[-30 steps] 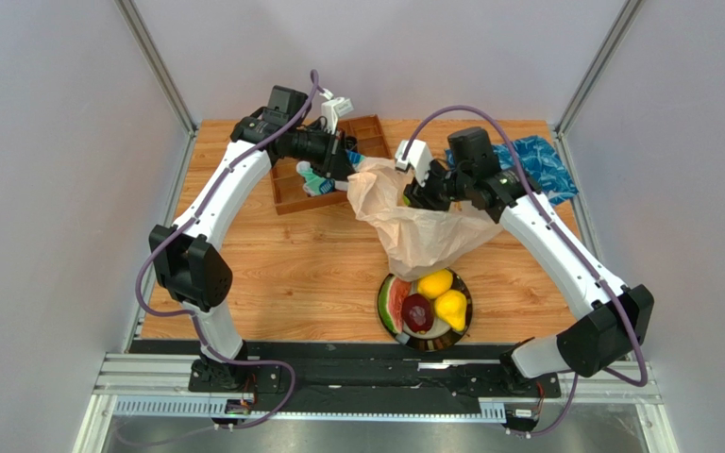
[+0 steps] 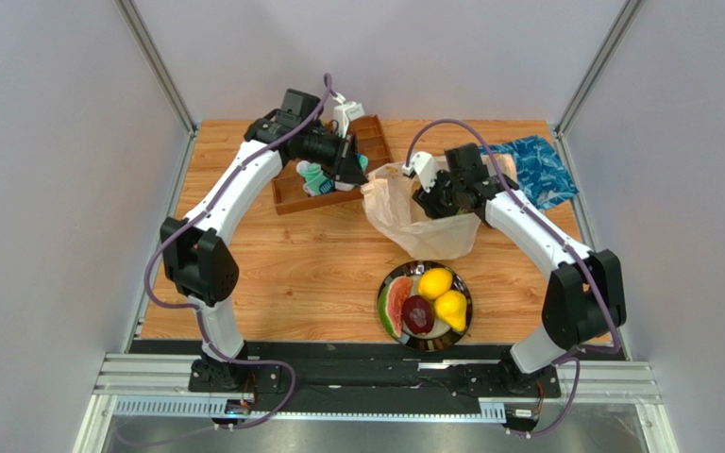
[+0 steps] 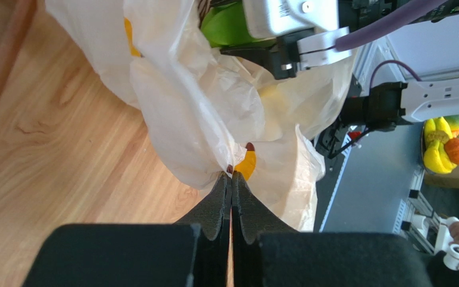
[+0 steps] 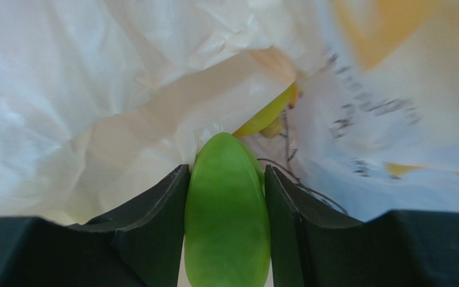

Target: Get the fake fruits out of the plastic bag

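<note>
The pale plastic bag [image 2: 413, 231] hangs between both arms, above the table's middle right. My left gripper is shut on a thin pinch of its rim. My right gripper is inside the bag, shut on a smooth green fake fruit [image 4: 226, 230]; yellow fruit [image 4: 265, 115] shows deeper in. A black plate [image 2: 383, 311] holds a watermelon slice [image 2: 392, 307], lemon [image 2: 434, 282], dark red fruit [image 2: 417, 314] and yellow pear [image 2: 451, 308].
A wooden compartment tray [image 2: 291, 200] with mint cloth items stands behind the left gripper. A crumpled blue bag [image 2: 541, 170] lies back right. The table's left front is clear.
The bag's lower part now hangs less far over the plate than a second ago.
</note>
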